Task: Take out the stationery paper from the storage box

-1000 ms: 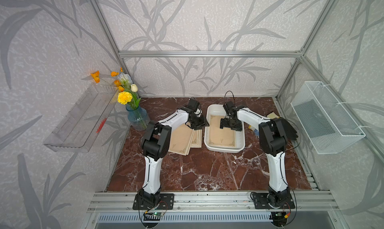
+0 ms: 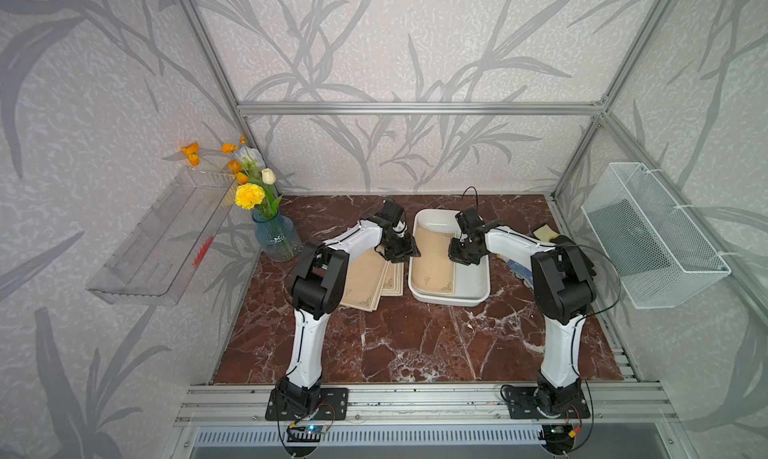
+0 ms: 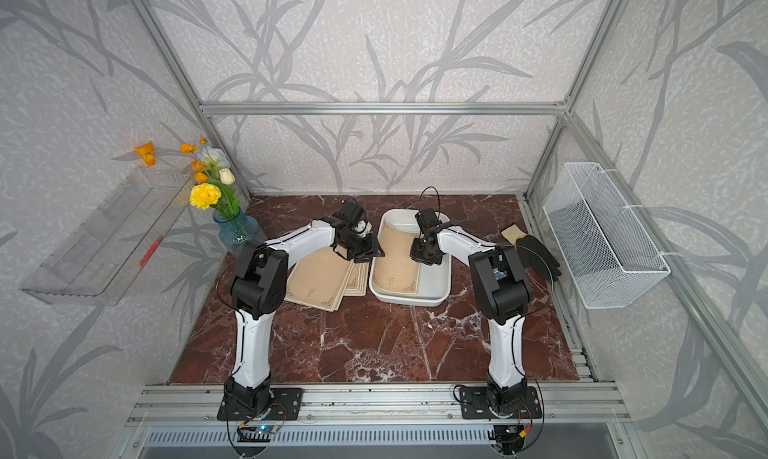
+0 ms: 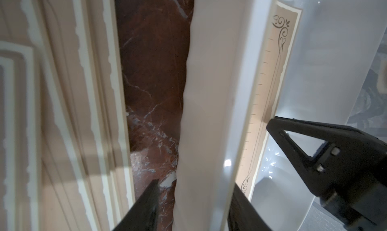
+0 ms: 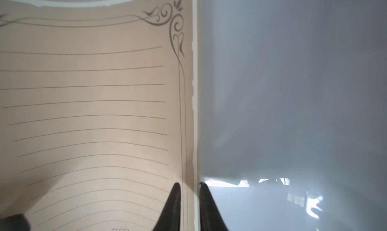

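A cream lined sheet of stationery paper (image 2: 434,271) with ornate corners lies in the white storage box (image 2: 482,295), toward its left side. My right gripper is at the sheet's right edge, its fingers narrowly apart and that edge running between them. The sheet (image 5: 100,82) bows, its printed lines curving. My left gripper straddles the box's left wall (image 4: 225,90), one finger on each side, with room around it. A loose stack of similar paper (image 2: 360,287) lies on the table left of the box, partly hidden by my left arm.
A blue vase with flowers (image 2: 276,235) stands at the back left. Clear bin (image 2: 144,279) and white mesh basket (image 2: 656,235) hang at the sides. Dark and coloured items (image 3: 536,255) lie right of the box. The front of the marble table is clear.
The sheet's right edge has shifted left inside the box, baring more of its floor. My right gripper has moved slightly left. The left arm has barely moved.
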